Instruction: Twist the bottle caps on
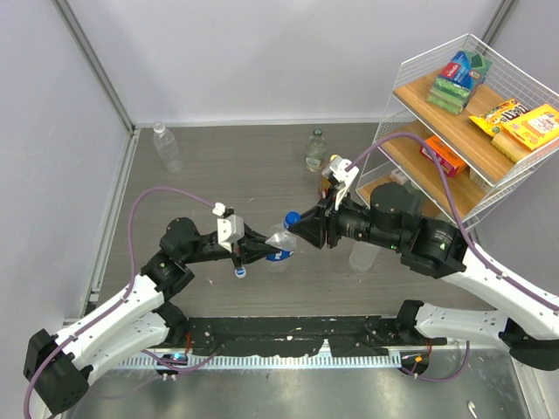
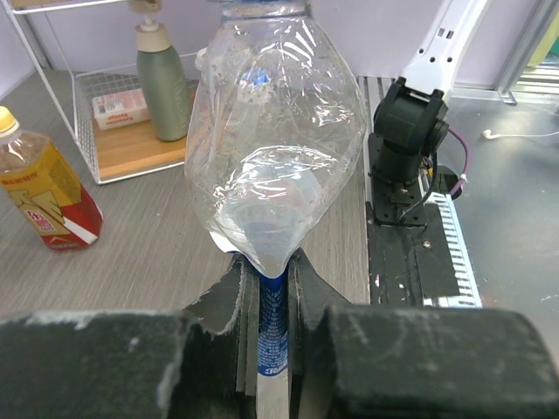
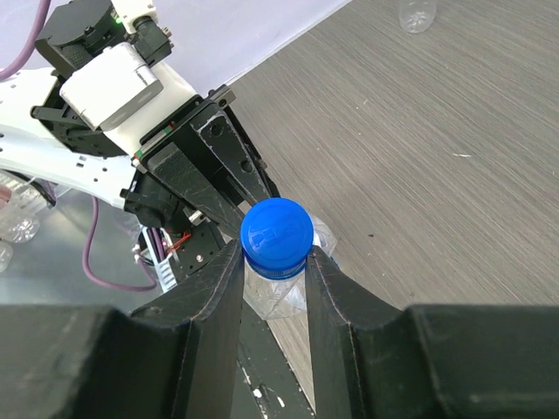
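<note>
My left gripper (image 1: 262,249) is shut on a clear plastic bottle (image 2: 275,148) with a blue label, held upright over the table. My right gripper is shut on a blue cap (image 3: 276,234) at the top of that bottle, seen from above in the right wrist view. Whether the cap sits on the threads cannot be told. Another clear bottle (image 1: 168,150) stands at the back left, a small glass bottle (image 1: 315,150) at the back centre, and a yellow-capped drink bottle (image 2: 52,192) behind the arms. A further clear bottle (image 1: 362,257) is partly hidden by the right arm.
A wire shelf (image 1: 463,122) with snack packs and other goods fills the back right. The middle and left of the table (image 1: 227,166) are mostly clear.
</note>
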